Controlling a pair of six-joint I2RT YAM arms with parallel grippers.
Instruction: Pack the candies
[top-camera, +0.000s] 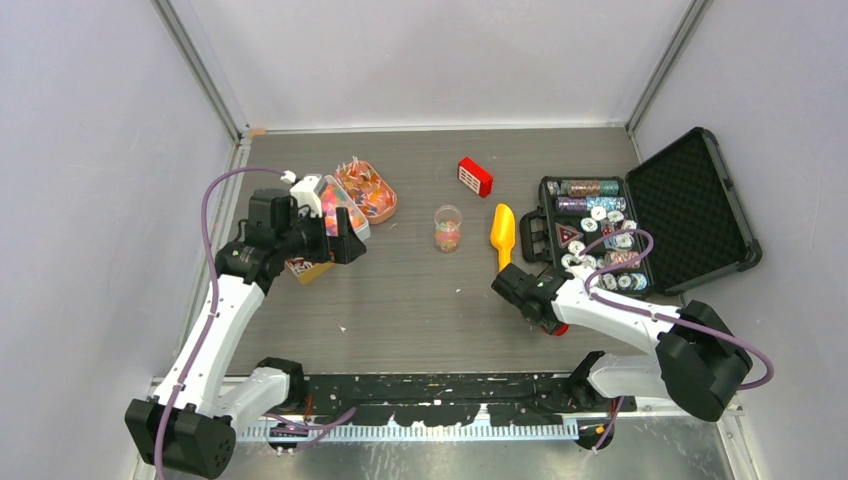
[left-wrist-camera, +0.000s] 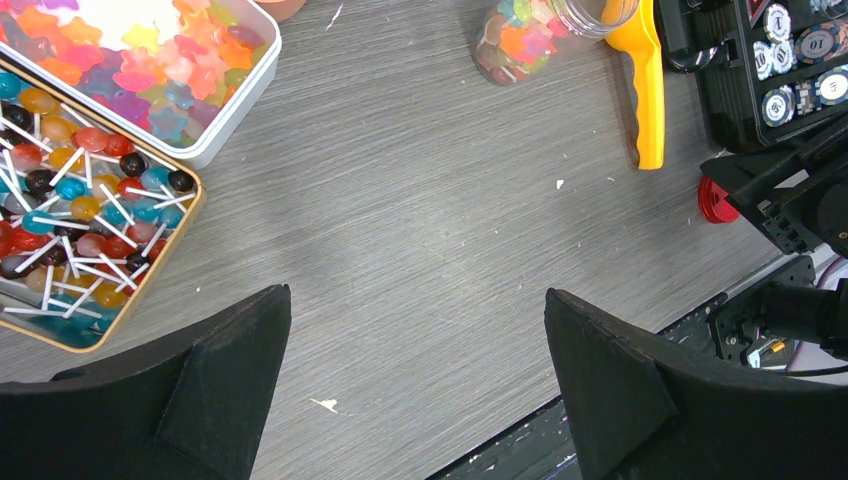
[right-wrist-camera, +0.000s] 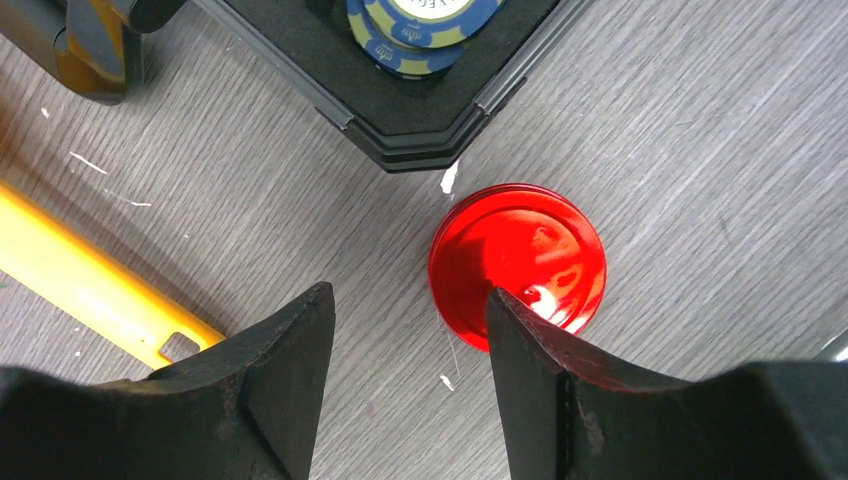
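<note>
A clear jar (top-camera: 447, 229) with colourful star candies inside stands mid-table, its mouth uncovered in the left wrist view. The red lid (right-wrist-camera: 530, 265) lies flat on the table. My right gripper is part open in its wrist view; one fingertip (right-wrist-camera: 505, 310) overlaps the lid's lower edge, with the lid's left part showing in the gap between the fingers. Over the candy boxes at the left, my left gripper hangs open and empty. Below it show a white box of star candies (left-wrist-camera: 225, 110) and a gold-rimmed box of lollipops (left-wrist-camera: 195, 200).
A yellow scoop (top-camera: 503, 230) lies right of the jar. An open black case (top-camera: 534, 236) of poker chips is close beside the right gripper. A red block (top-camera: 475, 177) stands at the back, a pink box (top-camera: 388, 208) at the left. The table's front middle is clear.
</note>
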